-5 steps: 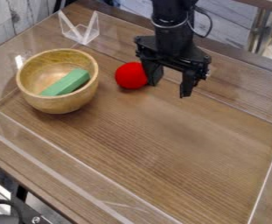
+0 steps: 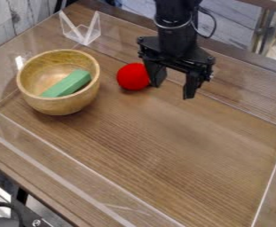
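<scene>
My black gripper [image 2: 173, 69] is at the upper middle, above the wooden table, its two fingers pointing down and spread apart. A red round object [image 2: 133, 77] sits just left of it, partly behind the left finger. A tan bowl [image 2: 39, 97] on the left holds a green block [image 2: 69, 83]. I see nothing clearly held between the fingers.
A clear wire-like or plastic piece [image 2: 78, 27] stands at the upper left. Black arm parts show at the lower left corner. The middle and front of the table [image 2: 164, 168] are bare.
</scene>
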